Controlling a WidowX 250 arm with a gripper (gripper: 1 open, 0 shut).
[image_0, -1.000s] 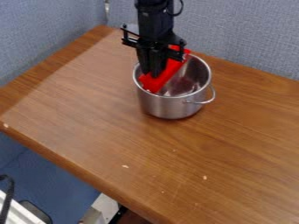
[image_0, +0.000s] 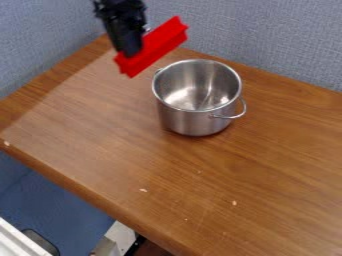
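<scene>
A red block (image_0: 154, 45) is held up in the air by my black gripper (image_0: 134, 35) at the upper middle, above and to the left of a steel pot (image_0: 195, 118). The gripper is blurred and shut on the block, clear of the pot. The pot stands upright on the wooden table (image_0: 160, 190) with its handle to the right. Its inside shows bare metal.
Grey padded walls (image_0: 267, 40) border the table at the back and left. The front and right of the tabletop are clear. A white object (image_0: 20, 245) sits off the table at the lower left.
My gripper has lifted the red block out of the pot and carried it up and to the left. The pot stands in about the same place.
</scene>
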